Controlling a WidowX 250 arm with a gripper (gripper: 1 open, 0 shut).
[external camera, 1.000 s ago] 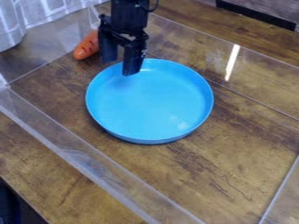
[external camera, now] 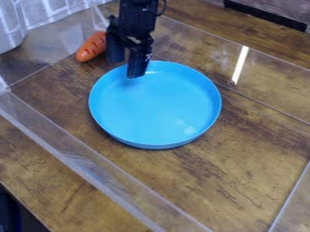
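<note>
The black gripper [external camera: 127, 54] hangs at the top middle, its two dark fingers apart and open, low over the back rim of a round blue plate [external camera: 154, 106]. An orange carrot-like object [external camera: 91, 46] lies on the wooden table just left of the gripper, behind the plate. Whether the fingertips touch the plate is hard to tell.
The wooden table [external camera: 224, 181] is bare to the right of and in front of the plate. Clear plastic sheeting or edging runs along the left side, and a dark edge shows at the top right.
The gripper has shifted very slightly; the plate and the orange object look the same.
</note>
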